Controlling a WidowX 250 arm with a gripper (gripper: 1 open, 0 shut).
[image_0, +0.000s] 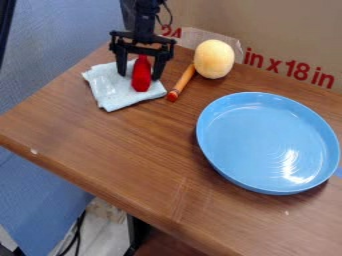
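The black gripper (140, 62) is low over a folded white cloth (110, 90) at the back left of the wooden table, its fingers around an upright red object (142, 78). That object rests on or just over the cloth; contact is hard to tell, as is whether the fingers press on it.
An orange stick with a red end (183, 79) lies right of the cloth, near a pale yellow ball (214, 58). A large blue plate (267, 140) takes up the right side. The front left of the table (107, 170) is clear.
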